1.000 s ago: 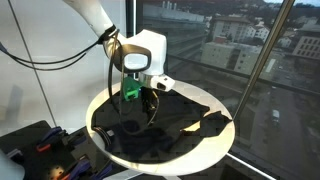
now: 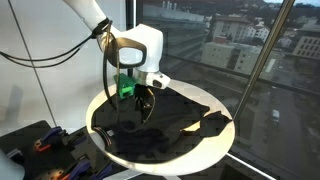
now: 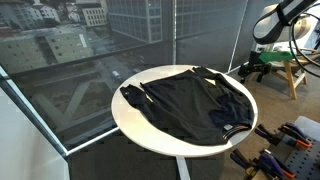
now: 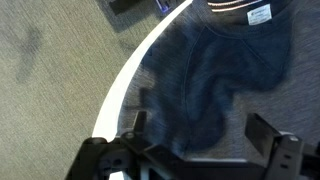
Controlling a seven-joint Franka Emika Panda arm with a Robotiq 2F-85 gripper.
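A dark long-sleeved garment [image 2: 170, 115] lies spread over the white round table [image 3: 160, 72]. In the wrist view its neckline, with a striped collar band and a pale label [image 4: 259, 15], shows at the top. A dark, rounded part of the garment [image 4: 190, 80] lies close to the table's edge. My gripper is open above the cloth, its two fingers [image 4: 138, 123] wide apart and nothing held between them. In exterior view 2 the gripper [image 3: 258, 75] hangs at the far right, by the table's edge.
Bare white table rim [image 4: 118, 95] and grey carpet [image 4: 50, 90] lie to the left in the wrist view. Tools and clamps [image 3: 270, 165] occupy the stand by the near edge. A big window [image 2: 270, 80] is behind the table.
In exterior view 1 the arm has shifted a little to the left over the last second. The garment looks unmoved.
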